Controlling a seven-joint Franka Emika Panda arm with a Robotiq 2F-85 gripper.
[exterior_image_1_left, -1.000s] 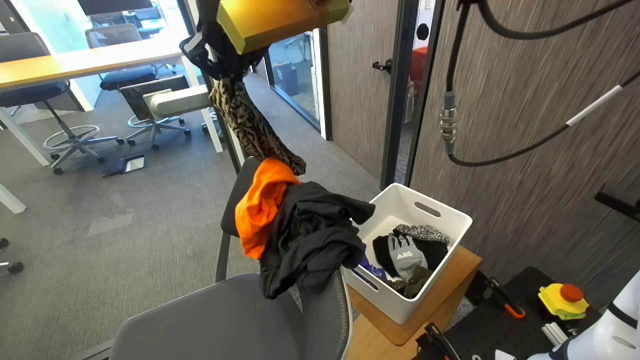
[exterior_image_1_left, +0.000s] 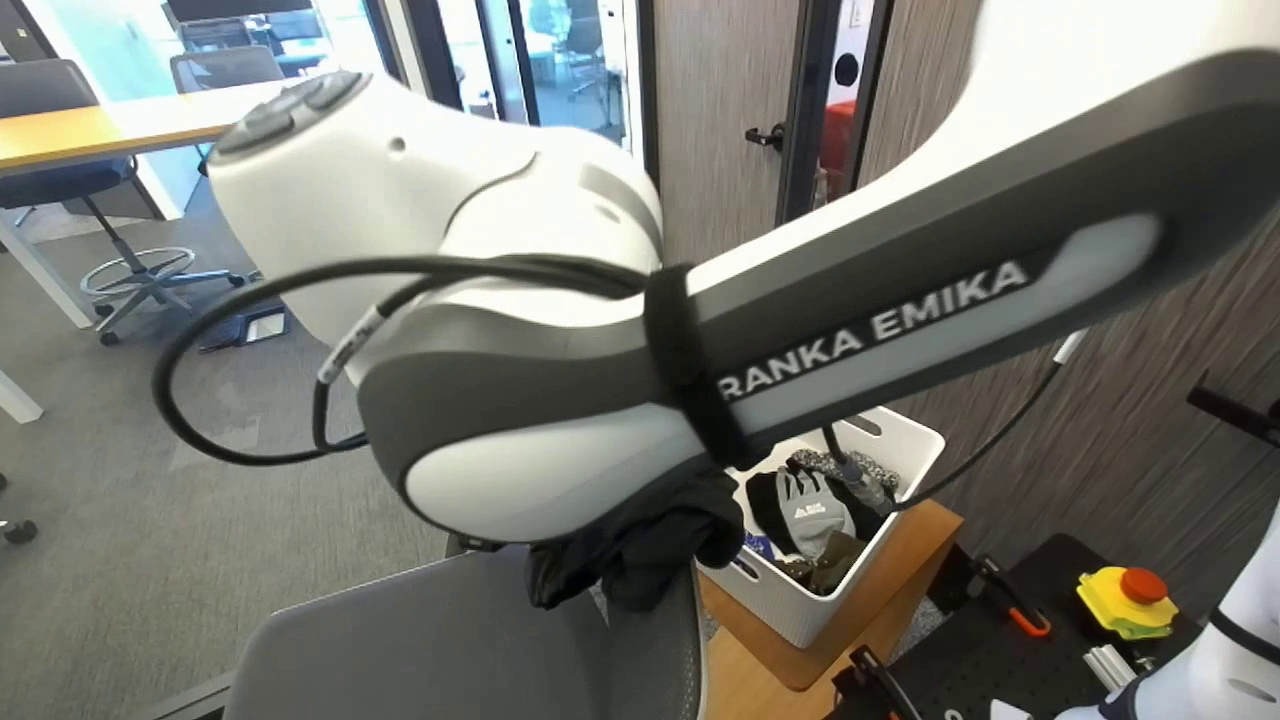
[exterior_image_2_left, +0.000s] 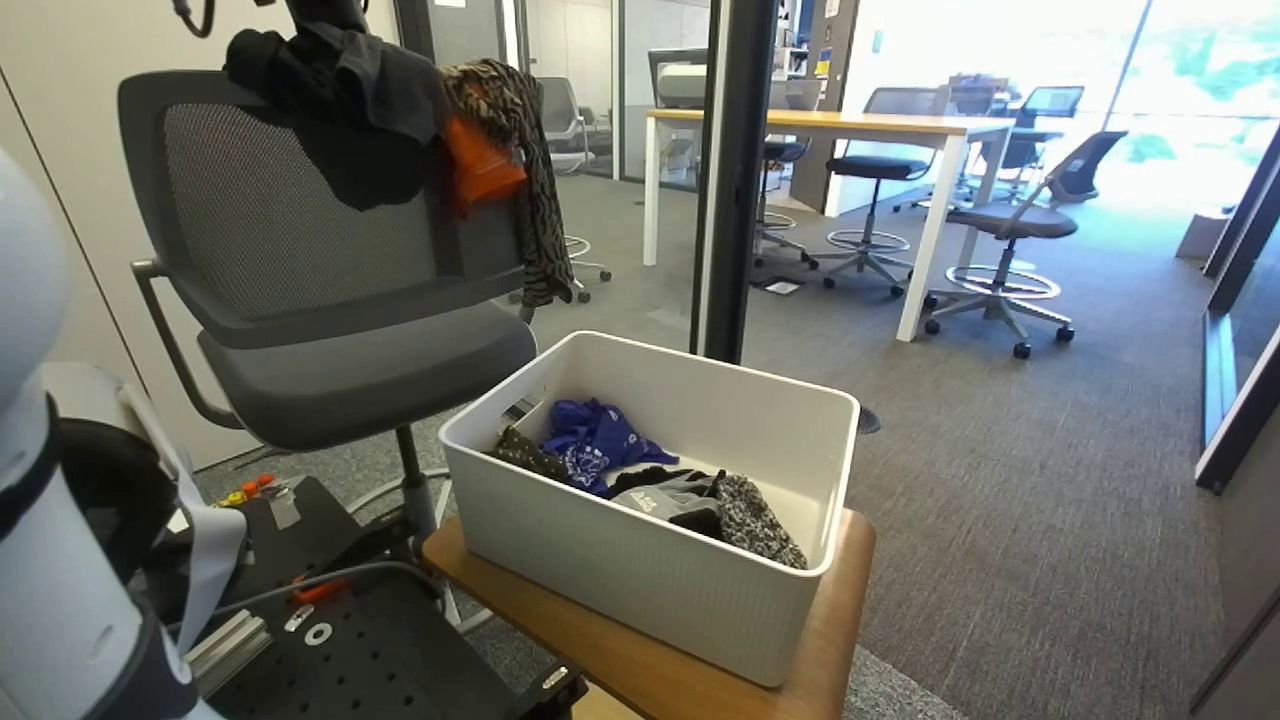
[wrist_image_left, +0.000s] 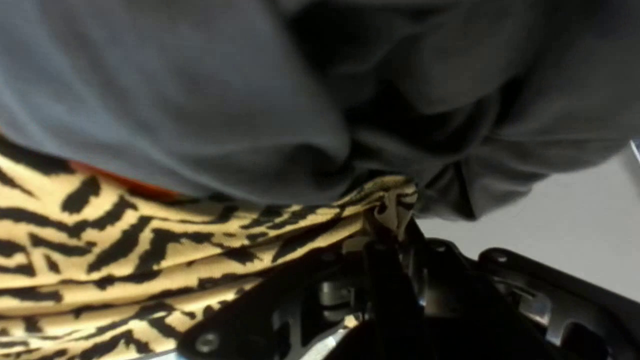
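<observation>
In the wrist view my gripper is shut on a gathered end of a tan cloth with black stripes (wrist_image_left: 150, 252). The rest of that cloth spreads to the left. A dark grey garment (wrist_image_left: 180, 90) fills the view above the fingertips, close to them. From the second exterior view, the striped cloth (exterior_image_2_left: 546, 180) drapes down the right side of the chair back, beside an orange cloth (exterior_image_2_left: 482, 162) and the dark garment (exterior_image_2_left: 360, 90). The arm hides my gripper in the first exterior view, where part of the dark garment (exterior_image_1_left: 654, 540) shows below it.
A white bin (exterior_image_2_left: 648, 576) stands on a wooden stool (exterior_image_2_left: 840, 600) beside the chair (exterior_image_2_left: 360, 372). Inside it lie a blue cloth (exterior_image_2_left: 594, 438), a grey glove (exterior_image_1_left: 816, 510) and other fabrics. A black perforated board (exterior_image_2_left: 396, 648) with tools sits near the robot's base.
The arm has swung down and across the first exterior view. The striped cloth, earlier hanging from my raised gripper beyond the chair, is now at the chair back with the dark garment.
</observation>
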